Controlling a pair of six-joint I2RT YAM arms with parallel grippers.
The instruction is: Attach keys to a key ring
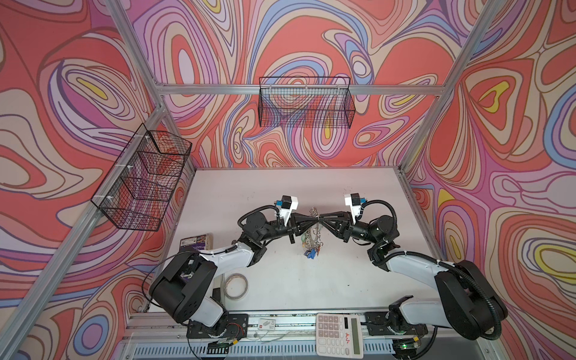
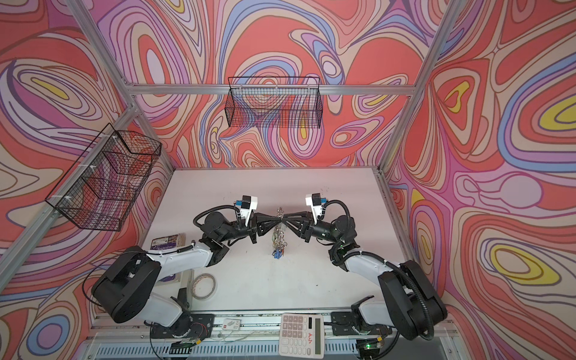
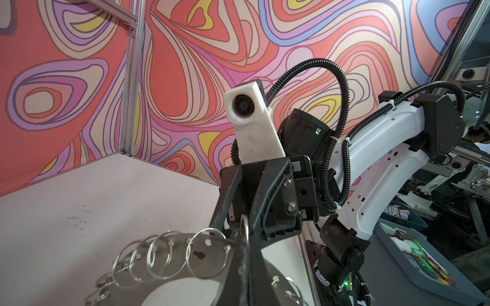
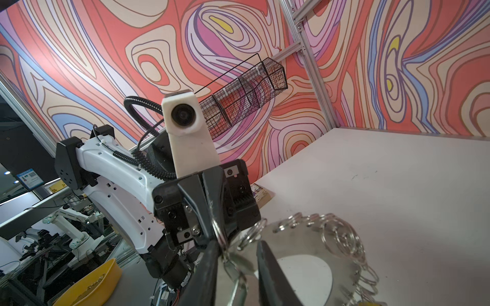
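A grey metal plate (image 3: 209, 250) with a pale round middle carries several silver split rings (image 3: 163, 255) around its edge. It hangs from a thin key ring (image 3: 245, 227), seen nearly edge-on, with my left gripper (image 1: 316, 217) shut on it. My right gripper (image 1: 321, 217) meets the left one tip to tip in the top views. Its two fingers (image 4: 268, 275) stand apart in the right wrist view, around the held ring, and whether they touch it cannot be told. A blue key or tag (image 1: 310, 254) hangs at the bottom of the bunch; other pieces there are too small to tell.
A box (image 1: 196, 241) and a roll of tape (image 1: 236, 286) lie on the table's left side, near the left arm. A calculator (image 1: 339, 335) lies at the front edge. Wire baskets (image 1: 144, 180) hang at left and back. The back of the table is clear.
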